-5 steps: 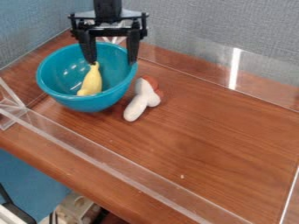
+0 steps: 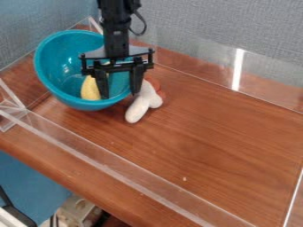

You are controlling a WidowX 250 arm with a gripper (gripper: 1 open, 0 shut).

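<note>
My black gripper (image 2: 119, 78) is low over the teal bowl (image 2: 57, 71) at the upper left of the table. Its fingers reach down inside the right part of the bowl; whether they hold anything is hidden. A yellow elongated object (image 2: 90, 87) lies in the bowl, partly behind the gripper. Just right of the bowl lies a white object (image 2: 144, 105) shaped like a mushroom, with some red behind it.
The wooden table (image 2: 213, 151) is clear to the right and front. Clear panels run along its edges, and grey padded walls stand at the back and left.
My gripper has moved down into the bowl, and its fingers appear closer together than before. The bowl has shifted and tilted, while the white mushroom-shaped object looks unmoved.
</note>
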